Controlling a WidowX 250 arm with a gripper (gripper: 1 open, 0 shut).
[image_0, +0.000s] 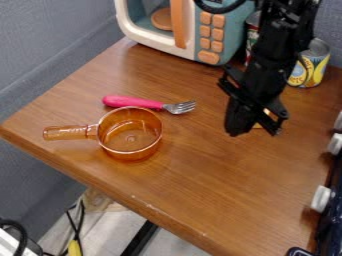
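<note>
My black gripper (251, 105) hangs over the right part of the wooden table, right of the fork. Whether its fingers are open or shut is hard to make out; a small yellowish object shows just behind and below it, mostly hidden. An orange translucent saucepan (128, 138) sits on the left of the table, and a pink-handled fork (134, 103) lies behind it.
A toy microwave (214, 35) stands at the back, with cans (311, 65) at the back right, partly behind my arm. A dark stove with white knobs (325, 210) lines the right edge. The front middle of the table (201, 200) is clear.
</note>
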